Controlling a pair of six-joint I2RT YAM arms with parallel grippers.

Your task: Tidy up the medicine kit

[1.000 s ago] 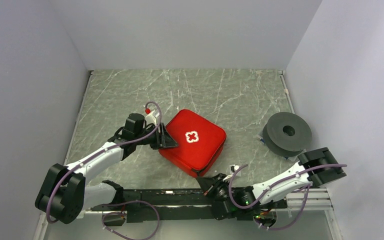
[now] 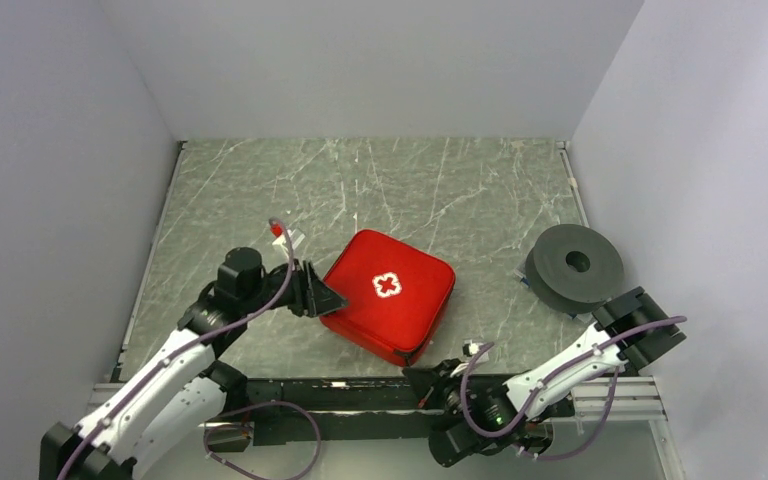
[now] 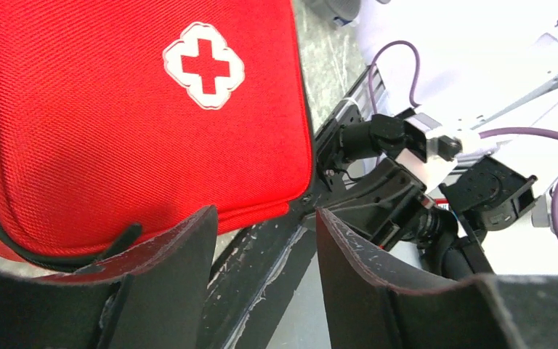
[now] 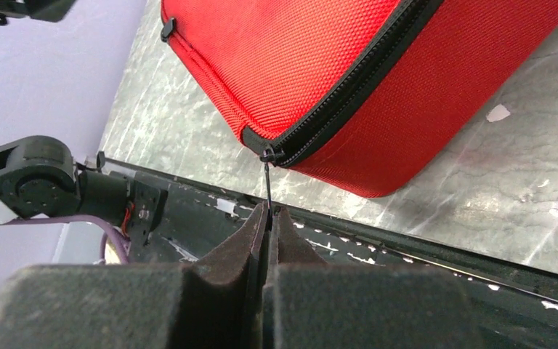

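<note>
The red medicine bag (image 2: 384,297) with its white cross badge lies closed and angled near the table's front edge. Over its left corner hovers my left gripper (image 2: 338,304); in the left wrist view a clear gap shows between its fingertips, with nothing held there. At the bag's near corner, my right gripper is shut on a thin zipper pull (image 4: 267,182). This pull runs from the slider (image 4: 269,154) on the black zipper band (image 4: 349,93) down to the fingertips. Another black tab (image 4: 168,29) shows farther along the bag's edge.
A dark grey round spool-like object (image 2: 574,268) stands at the table's right side. A small white-and-red part sits at the left arm's wrist. The black front rail (image 2: 340,393) runs under the right gripper. The table's back half is clear.
The bag has shifted slightly toward the front right over the last second. My left gripper has backed off a little to the left, and the right one has moved slightly toward the front.
</note>
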